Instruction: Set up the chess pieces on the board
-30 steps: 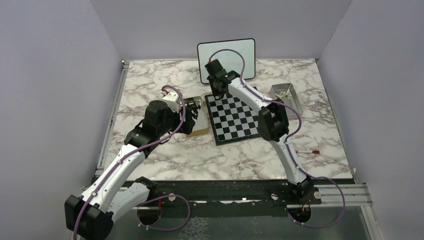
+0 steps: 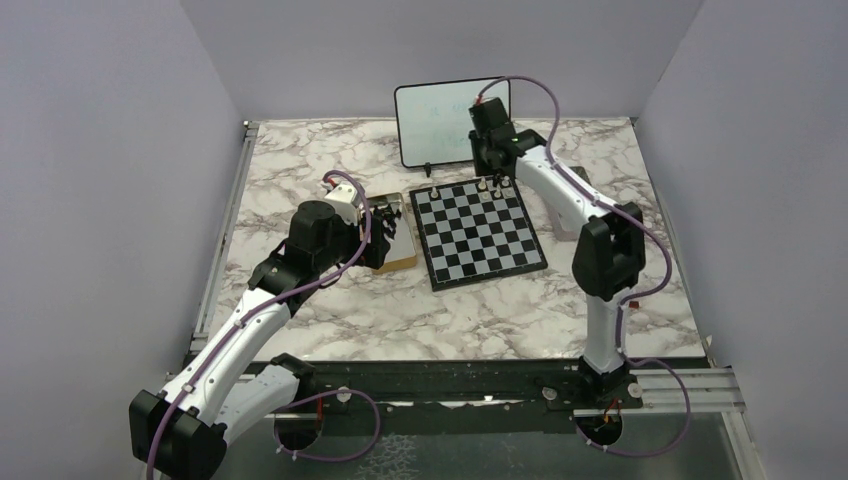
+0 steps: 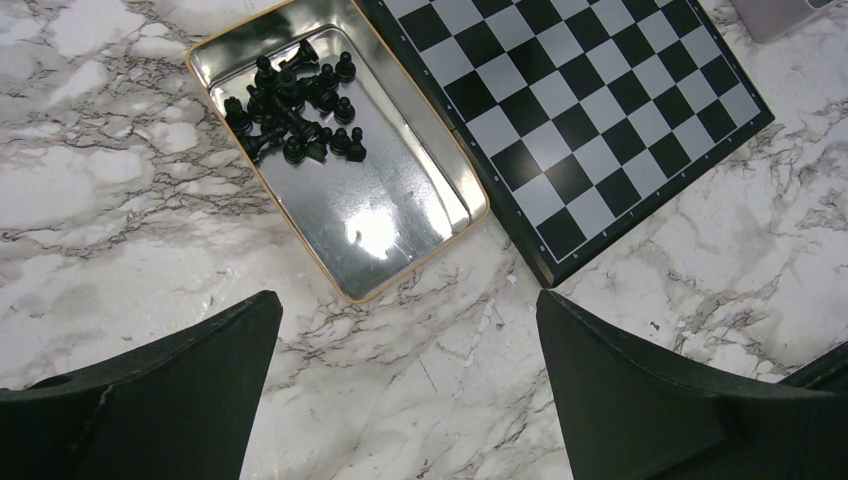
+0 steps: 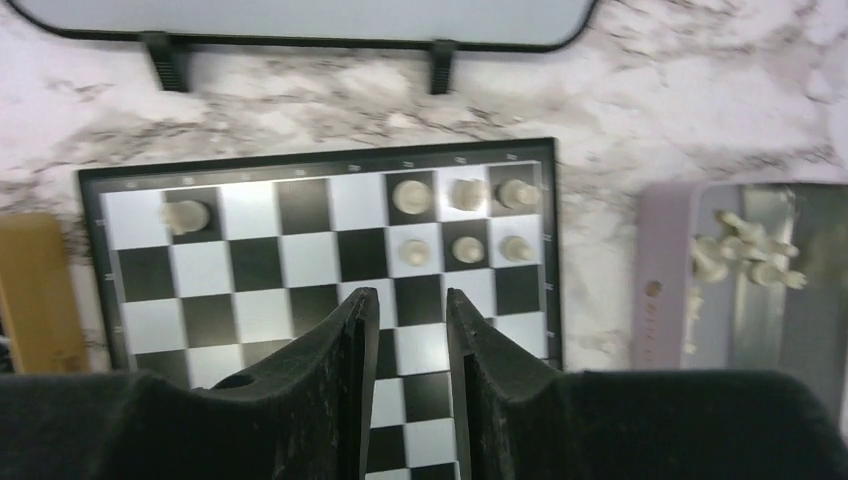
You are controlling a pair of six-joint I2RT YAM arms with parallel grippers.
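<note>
The chessboard [image 2: 470, 240] lies mid-table, several white pieces [image 4: 412, 197] standing at its far right and one white piece [image 4: 185, 216] at the far left. My right gripper hangs over the board's far part, fingertips a little apart with nothing visible between them; its view is blurred. My left gripper stands open, empty, near the tray [image 3: 400, 230] of black pieces [image 3: 288, 90]. More white pieces [image 4: 748, 250] lie in the grey bin [image 4: 660, 280] right of the board.
A whiteboard [image 2: 440, 120] on stands is behind the board. The front of the marble table is largely clear. A small red-ended object [image 2: 634, 305] lies at the right, partly hidden by the arm.
My right arm has swung rightward from the board's far left corner toward its far right, uncovering the white piece at the left. My left arm has not moved.
</note>
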